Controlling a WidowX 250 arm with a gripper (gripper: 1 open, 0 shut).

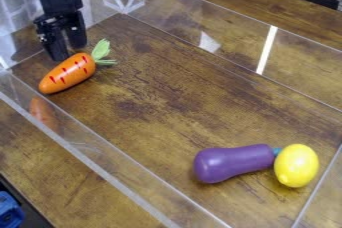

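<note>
My black gripper (60, 34) hangs at the upper left, just behind an orange toy carrot (67, 72) with green leaves, which lies on the wooden floor inside clear walls. Whether the gripper is open or shut is too dark and small to tell. A purple eggplant (231, 162) lies at the lower right, beside a yellow lemon (295, 166).
Clear plastic walls (227, 22) bound the wooden area on the visible sides. The middle of the floor (174, 102) is clear. A blue object (7, 210) shows at the bottom left corner, outside the walls.
</note>
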